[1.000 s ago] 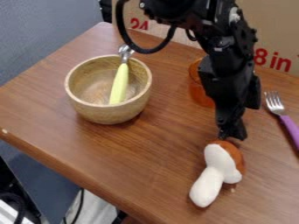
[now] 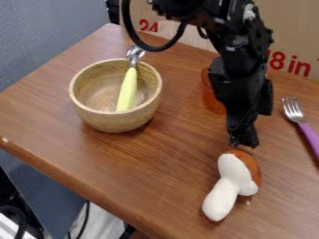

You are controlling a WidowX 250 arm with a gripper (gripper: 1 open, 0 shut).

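Observation:
My black gripper (image 2: 244, 140) hangs at the right of the table, pointing down, just above and behind a plush mushroom (image 2: 230, 187) with a white stem and brown cap that lies on the wood. Whether its fingers are open or shut is unclear from this angle. A wooden bowl (image 2: 106, 112) stands to the left, holding a utensil (image 2: 127, 89) with a pale yellow handle and metal head that leans out over the far rim.
An orange round object (image 2: 211, 91) sits behind the arm, partly hidden. A fork (image 2: 303, 132) with a purple handle lies at the right edge. The table (image 2: 112, 177) is clear at front left; cardboard stands at the back.

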